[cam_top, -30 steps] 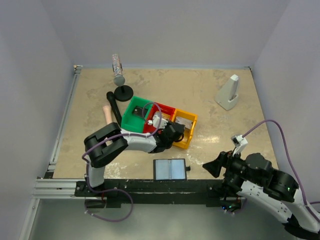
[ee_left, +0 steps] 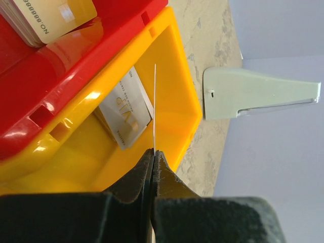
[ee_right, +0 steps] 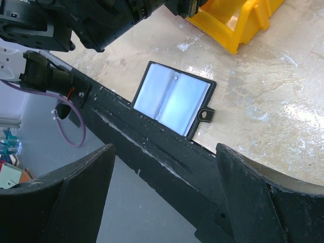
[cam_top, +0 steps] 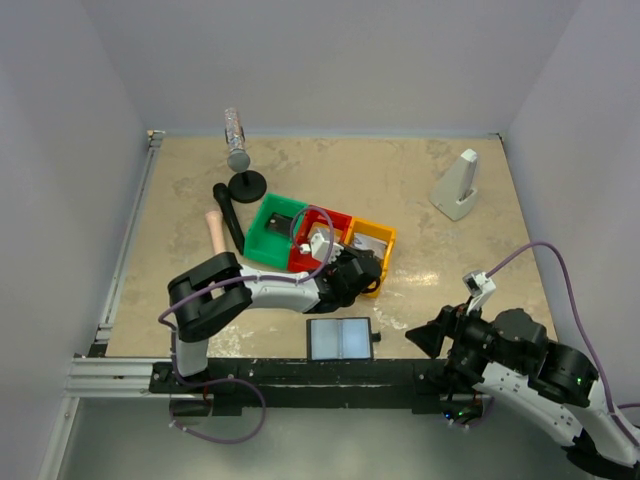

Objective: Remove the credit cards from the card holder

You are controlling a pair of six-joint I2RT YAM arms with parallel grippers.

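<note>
My left gripper is shut on a thin card [ee_left: 154,104], seen edge-on as a narrow pale line, above the yellow bin [ee_left: 183,83]. More silver cards [ee_left: 126,109], one marked VIP, lie inside that bin. The black card holder [cam_top: 340,339] lies open and flat at the table's front edge. Its two clear pockets [ee_right: 179,104] look empty. To the right of the holder, my right gripper is open over the table's front edge, with nothing between its fingers.
A red bin [cam_top: 326,226] holding gold cards [ee_left: 55,17] adjoins the yellow one, and a green bin [cam_top: 265,240] adjoins the red one. A pale stand [cam_top: 457,187] is at the back right; a black lamp-like stand [cam_top: 247,184] is at the back left. Table right of the bins is bare.
My left gripper has shifted slightly right and toward the front of the yellow bin. The holder and my right arm have stayed in place.
</note>
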